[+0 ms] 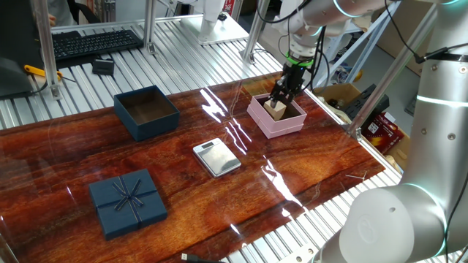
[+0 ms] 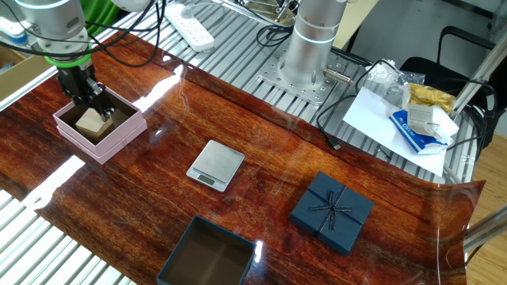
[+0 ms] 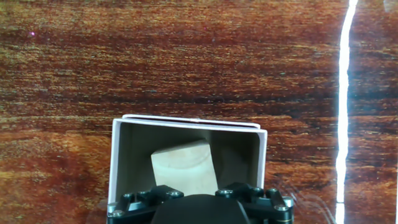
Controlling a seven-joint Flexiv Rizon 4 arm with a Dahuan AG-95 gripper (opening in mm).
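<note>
A pale wooden block (image 3: 184, 168) sits inside the open pink box (image 1: 273, 131), turned at an angle to the box walls in the wrist view. My gripper (image 1: 276, 101) reaches down into this box at the block, its black fingers close to the block's top. In exterior view 2, the gripper (image 2: 101, 111) hides part of the block (image 2: 93, 123) and the box's back rim. Only the upper finger links show along the bottom edge of the wrist view. Whether the fingers touch or grip the block cannot be made out.
An open, empty dark blue box (image 1: 148, 117), its bow-topped lid (image 1: 129, 204) and a small silver scale (image 1: 217, 158) lie on the wood-patterned table, apart from each other. The table between the scale and the pink box is clear.
</note>
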